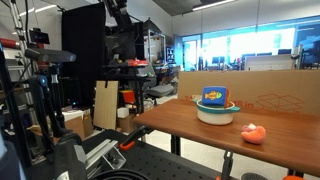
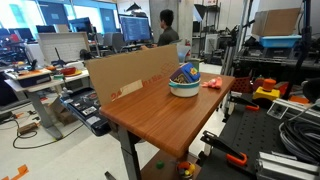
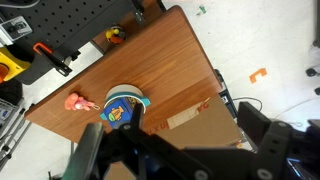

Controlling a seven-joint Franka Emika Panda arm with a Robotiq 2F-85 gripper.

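A white pot with teal handles [image 1: 215,115] stands on the wooden table. A blue item with a colourful fish picture [image 1: 214,96] sits in it, poking above the rim. To the pot's right in exterior view 1 lies a pinkish-orange toy [image 1: 253,134], apart from it. From above, the wrist view shows the fish item [image 3: 121,108] in the pot and the pink toy [image 3: 79,102] beside it. My gripper is high over the table, its dark fingers spread wide at the bottom of the wrist view. Nothing shows between them close up.
A cardboard panel [image 2: 138,84] stands along one long side of the table [image 2: 170,125]. Much of the tabletop is bare. A dark base with cables [image 2: 270,135] is beside the table, and a person [image 2: 167,28] is in the background.
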